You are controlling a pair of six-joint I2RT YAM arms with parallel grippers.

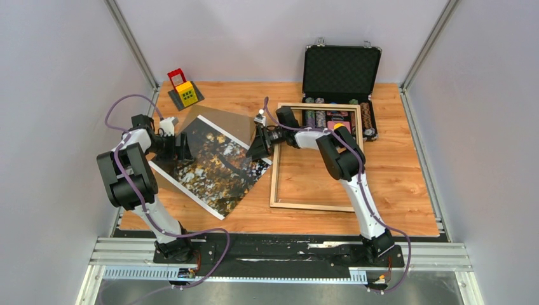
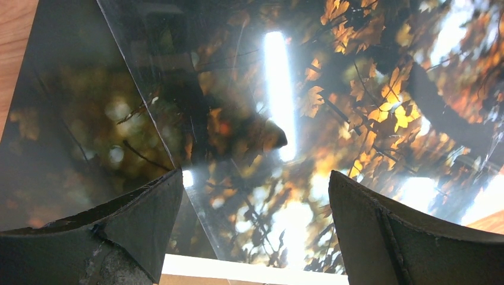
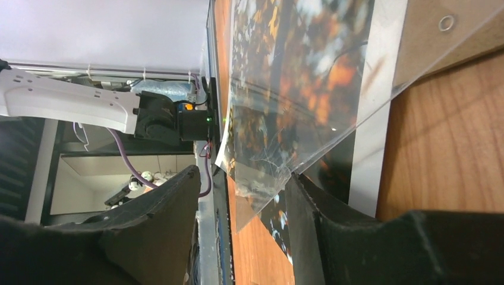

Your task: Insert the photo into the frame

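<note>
The photo (image 1: 219, 168), an autumn-leaf print with white borders, lies slanted on the table over a brown backing board (image 1: 232, 122). A clear sheet (image 2: 238, 119) covers part of it, its edge running across the print in the left wrist view. My left gripper (image 1: 183, 147) is open above the photo's left part, nothing between its fingers. At the photo's right corner, my right gripper (image 1: 256, 154) has its fingers apart. In the right wrist view a corner of the clear sheet (image 3: 261, 169) rises between them, close to the right-hand finger (image 3: 300, 202). The wooden frame (image 1: 274, 184) lies right of the photo.
An open black case (image 1: 341, 71) with chips stands at the back, behind and partly under the frame's far end. A red and yellow toy (image 1: 186, 93) sits at the back left. Bare table shows on the right. My right arm crosses the frame.
</note>
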